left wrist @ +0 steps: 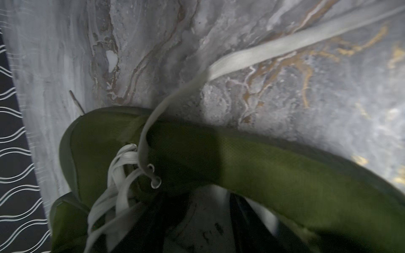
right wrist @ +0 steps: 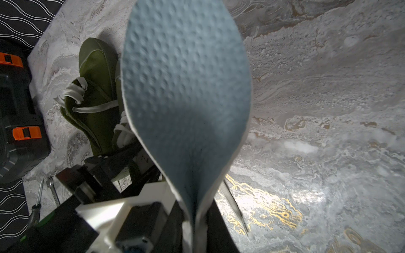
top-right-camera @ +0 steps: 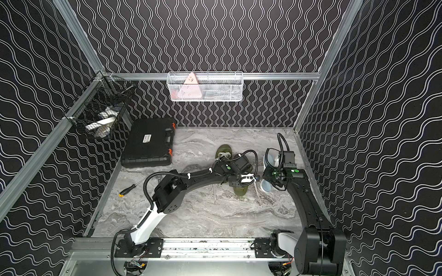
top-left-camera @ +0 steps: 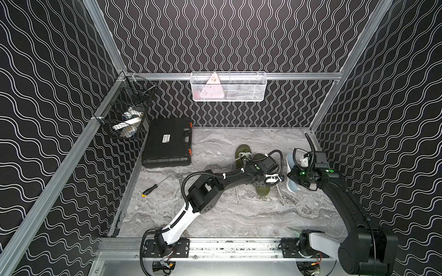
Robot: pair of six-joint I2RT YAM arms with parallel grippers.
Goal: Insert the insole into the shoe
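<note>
Two olive canvas shoes with white laces lie side by side at the middle right, the left shoe (top-left-camera: 242,150) and the right shoe (left wrist: 286,168). My left gripper is over the right shoe's opening, open, its dark fingers either side of the pale interior. A light blue dimpled insole (right wrist: 185,71) is held face up to the right of the shoes, its middle pinched in my right gripper. The left arm hides part of both shoes in the top views.
A black case (top-left-camera: 164,142) lies at back left, with a screwdriver (top-left-camera: 149,191) in front. A white wire basket (top-left-camera: 239,87) and a black wire basket (top-left-camera: 112,110) hang on the frame. The front middle of the table (top-left-camera: 230,218) is clear.
</note>
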